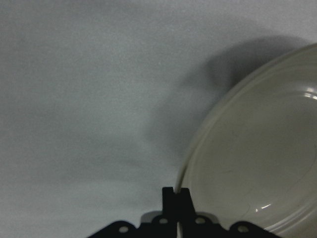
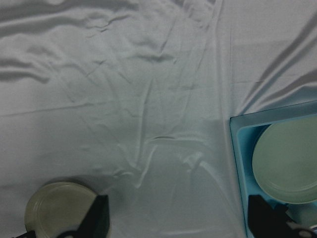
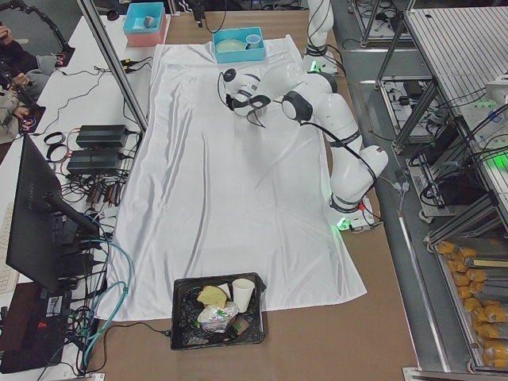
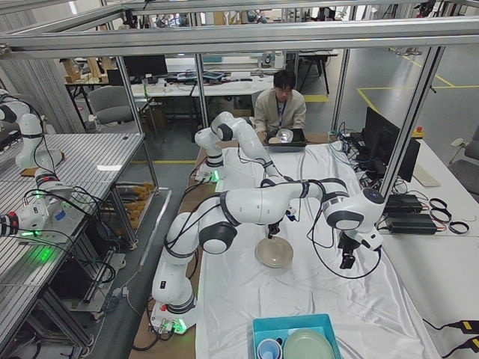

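A round beige plate [image 4: 274, 254] lies on the white cloth. In the left wrist view its rim runs into my left gripper, whose fingertips are closed on that rim. In the right wrist view the plate [image 2: 57, 208] is at lower left. My right gripper [image 4: 346, 258] hangs above the cloth to the right of the plate; in the right wrist view its fingers stand wide open with nothing seen between them.
A blue bin [image 4: 323, 321] holding a plate and a cup stands at the near end. A black tray [image 3: 182, 309] with mixed items sits at the other end. The cloth between is mostly clear.
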